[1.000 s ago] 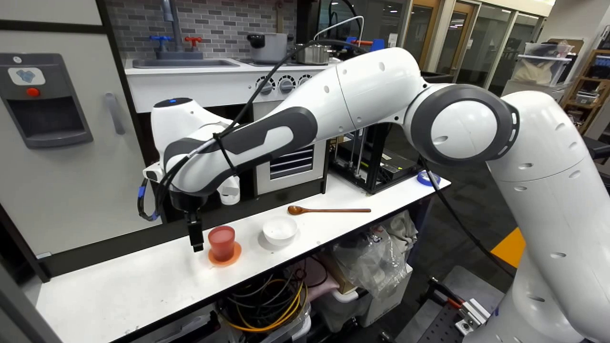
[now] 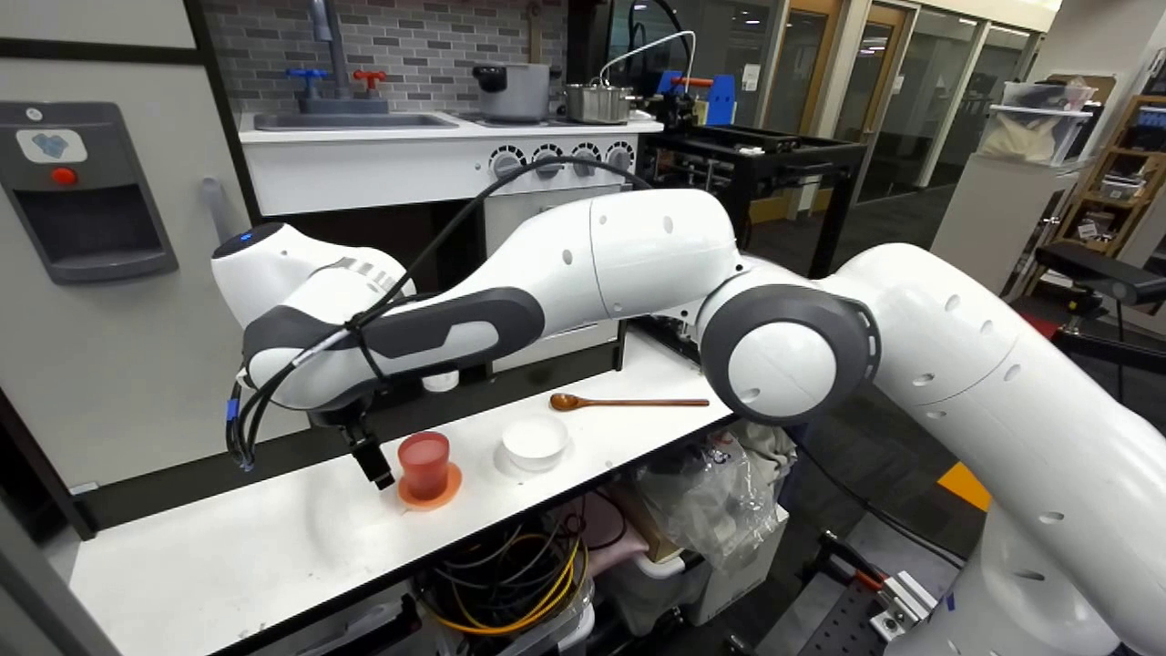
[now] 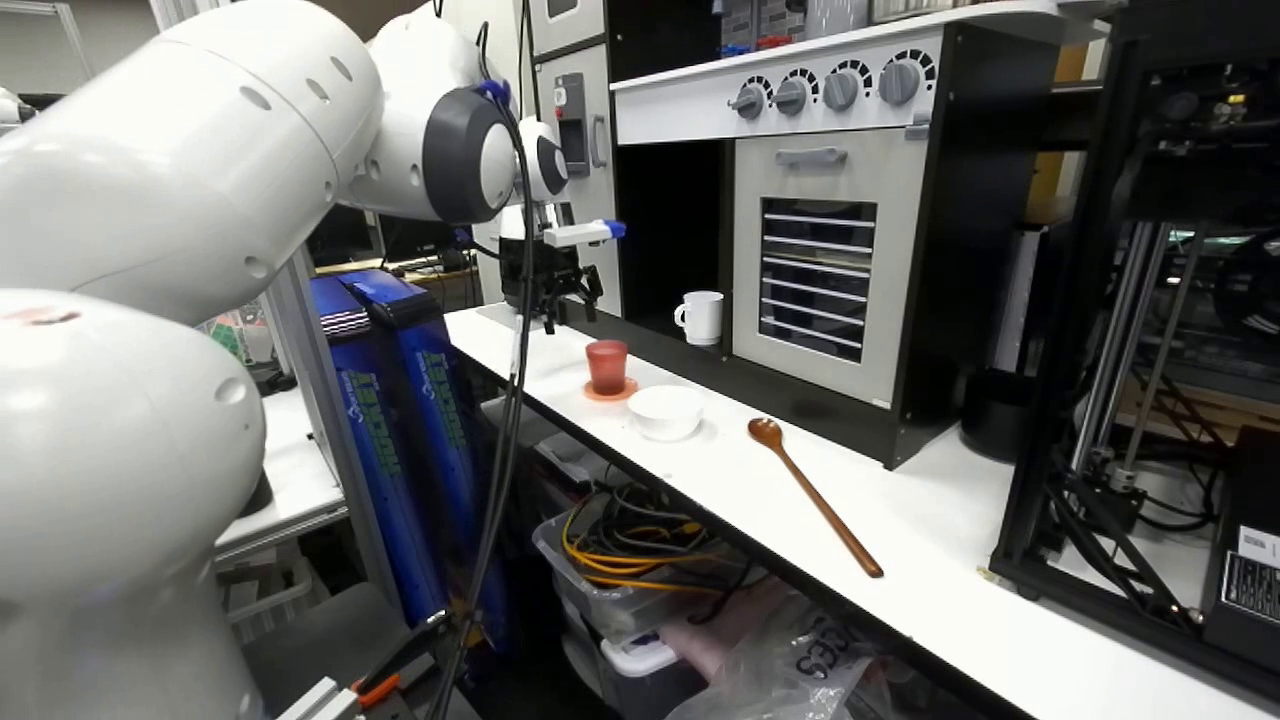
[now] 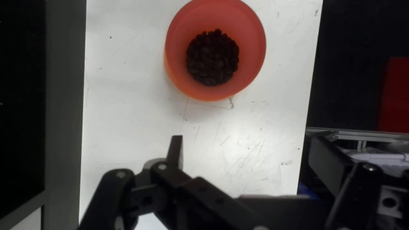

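My gripper is open, its fingers wide apart, with only bare white counter between them in the wrist view. Ahead of it, apart from the fingers, stands a red cup (image 4: 251, 49) with dark beans (image 4: 212, 57) at its bottom. The cup is upright on an orange coaster (image 2: 448, 490). In exterior view 1 the gripper is just left of the cup and tilted. Beside the cup sits a white bowl (image 3: 667, 414). A brown wooden spoon (image 3: 828, 510) lies further along the counter.
A white mug (image 3: 702, 318) stands on the dark ledge under the toy kitchen. The white counter (image 2: 251, 536) is clear left of the cup. Its front edge drops to bins of cables (image 2: 514, 585). A black-framed machine (image 3: 1080, 504) occupies the far end.
The arm has dropped and swung left in exterior view 1. My gripper has gone from nearly vertical to tilted, its tips still near the cup. Cup, bowl and spoon have not moved.
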